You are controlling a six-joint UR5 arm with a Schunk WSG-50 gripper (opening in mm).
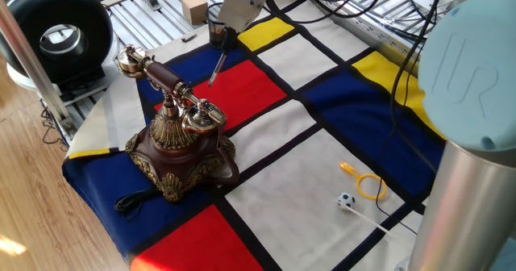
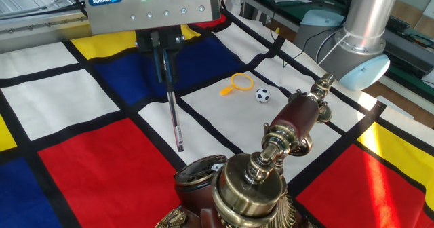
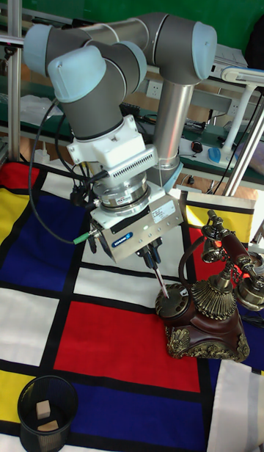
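My gripper (image 2: 165, 79) is shut on a slim pen (image 2: 177, 123), which hangs tip down and slightly slanted. In exterior view 1 the pen (image 1: 218, 71) appears above the red patch, just beyond the telephone's handset end. An antique-style telephone (image 1: 173, 146), dark red-brown with brass ornament, stands on the cloth with its handset across the cradle. Exterior view 3 has the pen's lower end (image 3: 163, 286) right by the telephone's dial (image 3: 171, 301); whether they touch cannot be told.
On the patterned cloth lie a yellow ring with a handle (image 1: 369, 185) and a small football (image 1: 346, 200) on a white stick. A black mesh cup (image 3: 47, 413) with wooden blocks (image 3: 44, 409) stands at a corner. Wide cloth areas are clear.
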